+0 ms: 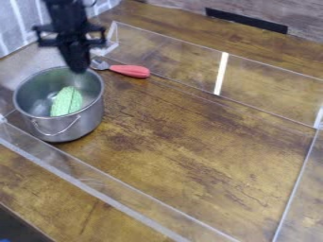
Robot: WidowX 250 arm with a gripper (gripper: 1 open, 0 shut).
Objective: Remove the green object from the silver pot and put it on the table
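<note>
The silver pot (89, 123) stands at the left of the table with its wire handle hanging at the front. Inside it the green object (66, 102) leans against the inner wall, lower part hidden by the front rim. Above the pot's back edge is my dark gripper (71, 59), blurred by motion and apart from the green object. The blur hides how its fingers stand.
A utensil with a red handle (130, 71) lies just right of the pot's back. The wooden table (202, 142) is bare across the middle and right. A dark item (229, 17) sits at the far edge.
</note>
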